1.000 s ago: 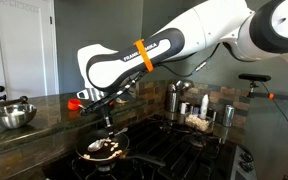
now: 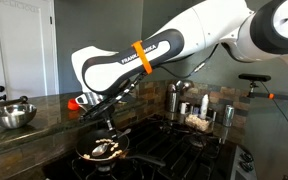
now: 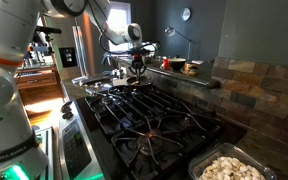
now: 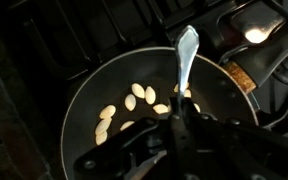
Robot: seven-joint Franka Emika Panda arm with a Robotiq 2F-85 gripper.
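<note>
A black frying pan (image 4: 89, 95) rests on the stove, with several pale, seed-like pieces (image 4: 106, 112) spread over its bottom. My gripper is above the pan, shut on a silver spoon (image 4: 187, 48) whose handle sticks up past the fingers. In exterior view 1 the gripper (image 2: 108, 124) points down over the pan (image 2: 84, 154), and something shiny, likely the spoon's lower end, shows among the pieces. The wrist view hides the spoon's lower part behind the fingers. Whether it touches the pan bottom I cannot tell.
The pan's handle (image 4: 274, 50) reaches out over the black grates (image 3: 149, 130). A metal bowl (image 2: 14, 116) and a red pot (image 2: 73, 103) stand on the counter at left. A tray of pale food (image 3: 231, 170) lies at the stove's far end from the pan.
In exterior view 1 the gripper's fingertips have shifted slightly right over the pan, carrying the spoon along. The pan appears to stay in place.
</note>
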